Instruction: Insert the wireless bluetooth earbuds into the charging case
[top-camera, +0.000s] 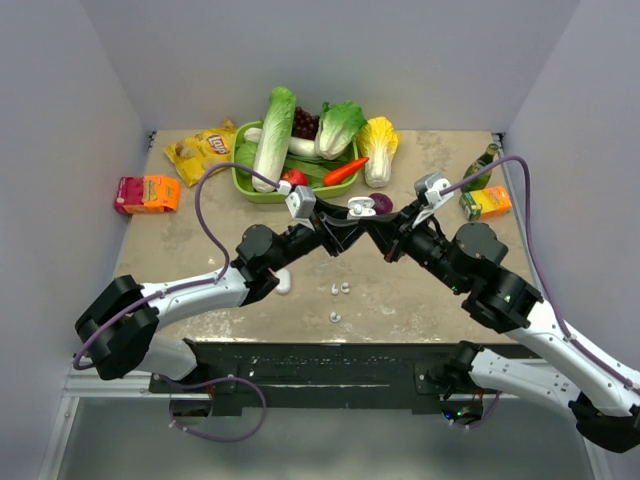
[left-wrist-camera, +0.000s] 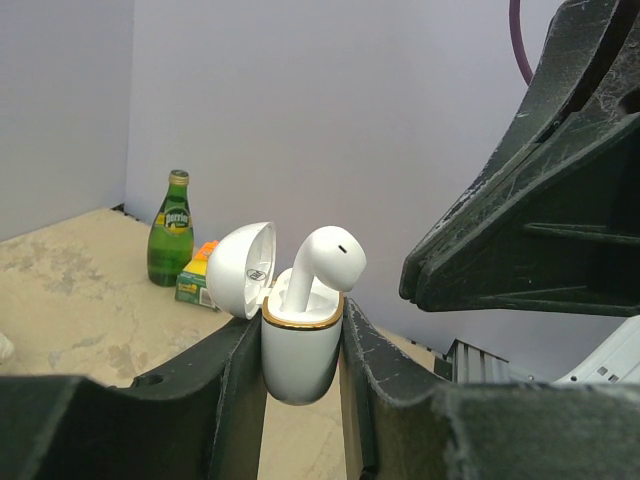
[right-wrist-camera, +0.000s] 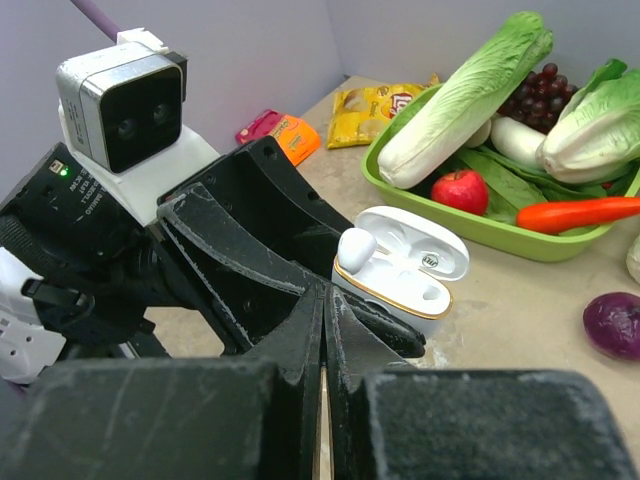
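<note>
My left gripper (top-camera: 345, 225) holds the white, open charging case (left-wrist-camera: 300, 360) upright between its fingers. One earbud sits in the case with its head above the rim, and the other slot (right-wrist-camera: 431, 295) looks empty in the right wrist view. My right gripper (top-camera: 373, 226) is shut, with nothing visible between its fingers, right beside the case. In the left wrist view its dark fingers (left-wrist-camera: 530, 230) stand just right of the earbud. Several small white earbuds (top-camera: 336, 289) lie on the table below the grippers.
A green basket (right-wrist-camera: 480, 230) of vegetables stands at the back, with snack bags (top-camera: 200, 150), an orange package (top-camera: 160, 194) and a red onion (right-wrist-camera: 612, 323) around it. A green bottle and a box stand at the right. The front of the table (top-camera: 400, 310) is mostly bare.
</note>
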